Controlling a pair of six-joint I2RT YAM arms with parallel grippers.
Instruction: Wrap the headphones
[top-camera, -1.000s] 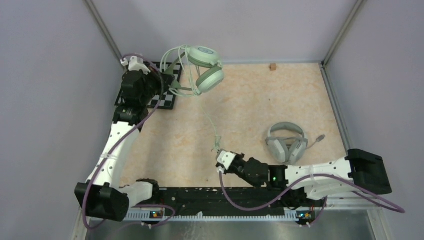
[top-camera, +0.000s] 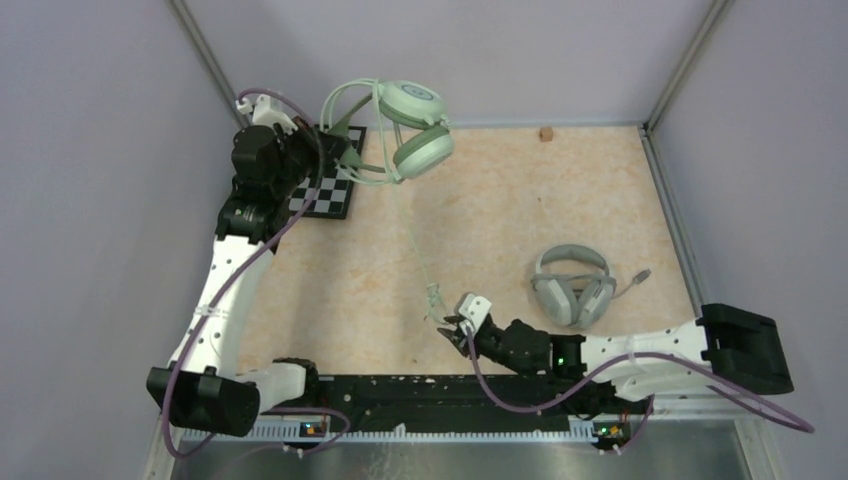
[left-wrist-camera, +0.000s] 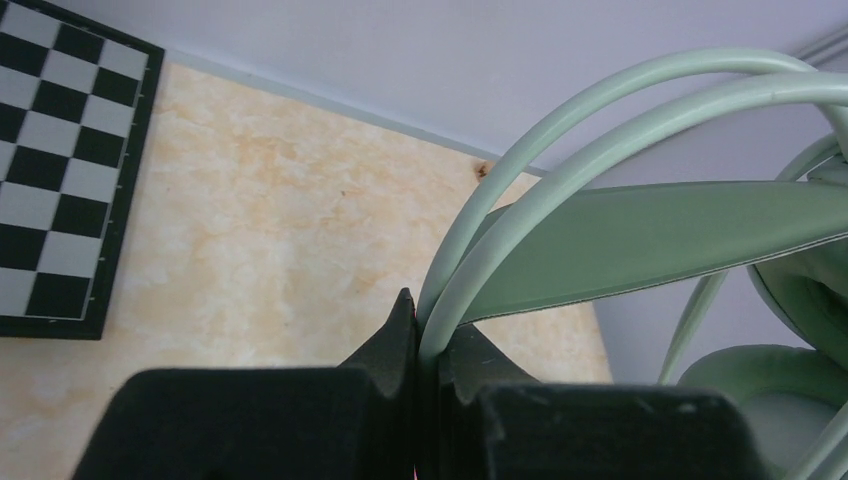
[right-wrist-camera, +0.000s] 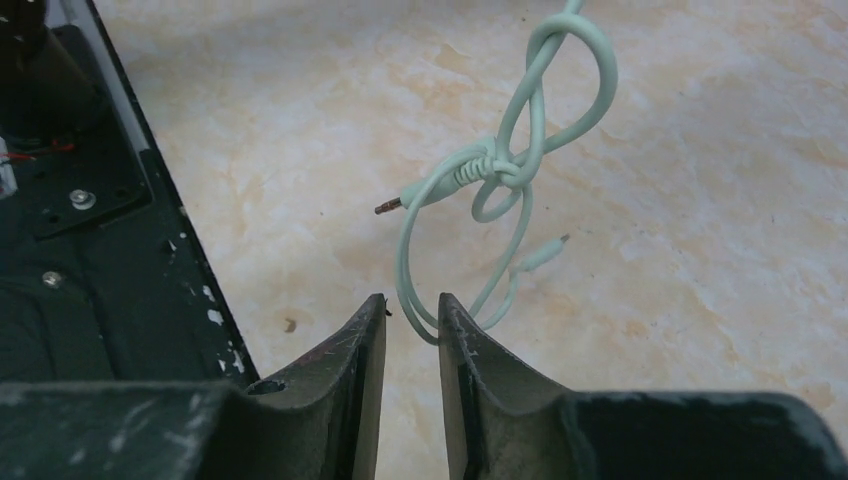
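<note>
Pale green headphones (top-camera: 415, 105) hang raised at the back left, their cushioned ear cups turned to the right. At the headband my left gripper (top-camera: 345, 150) is shut; in the left wrist view its black fingers pinch the thin green band (left-wrist-camera: 429, 350). The cable (top-camera: 420, 255) trails from the headphones towards the front. In the right wrist view the knotted cable end (right-wrist-camera: 505, 170) shows two plugs and a hanging loop. My right gripper is part open, the loop's bottom touching or passing just behind its right fingertip. Whether the loop is between the fingers I cannot tell.
A grey headset (top-camera: 575, 290) with a microphone lies on the table at the right, close to the right arm. A checkered board (top-camera: 330, 190) sits below the left gripper. A small brown block (top-camera: 546, 134) rests by the back wall. The table's middle is clear.
My right gripper went a little to the right. The left gripper and headphones shifted slightly back; the headphones stay in its grip.
</note>
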